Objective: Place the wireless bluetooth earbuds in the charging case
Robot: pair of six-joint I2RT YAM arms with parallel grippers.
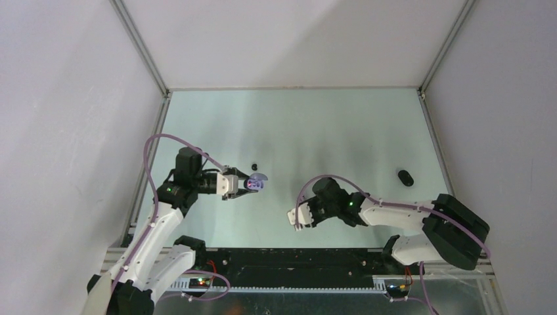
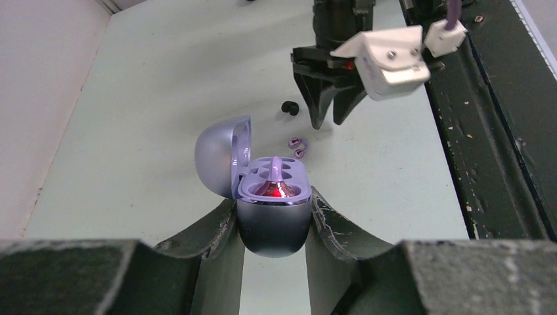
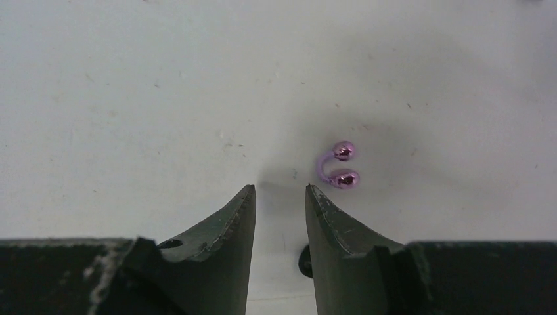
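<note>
My left gripper is shut on the lilac charging case (image 2: 272, 223), its lid (image 2: 217, 154) raised, with a red-lit piece visible in the top. A purple U-shaped earbud piece (image 3: 338, 179) lies on the board in the right wrist view, just beyond the tips of my right gripper, which is part open with nothing seen between its fingers. In the top view the case (image 1: 255, 184) is held at left of centre, and the right gripper is low at centre right.
A small black object (image 3: 303, 262) lies near the right fingertips, partly hidden. Another (image 1: 254, 167) lies behind the case, and a black oval object (image 1: 405, 178) at far right. The back of the board (image 1: 295, 118) is clear.
</note>
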